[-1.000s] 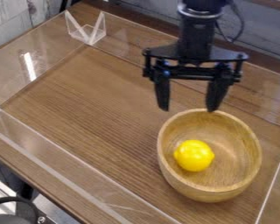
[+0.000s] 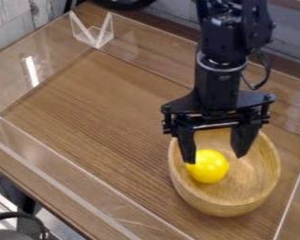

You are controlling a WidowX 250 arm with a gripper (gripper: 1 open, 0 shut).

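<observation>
A wooden bowl (image 2: 247,192) holds a bright yellow round object (image 2: 205,165) at the lower right. My black gripper (image 2: 216,134) hangs over the back of the bowl, just above and behind the yellow object, with its two fingers spread wide open to either side. Nothing shows held between them.
A wooden table surface (image 2: 83,112) fills most of the view and is largely clear on the left. A small clear plastic corner piece stands at the back left. Black cables lie at the top and lower left edges.
My gripper has come down and toward the front, from behind the bowl to over it, closer to the yellow object. The bowl and yellow object look unmoved.
</observation>
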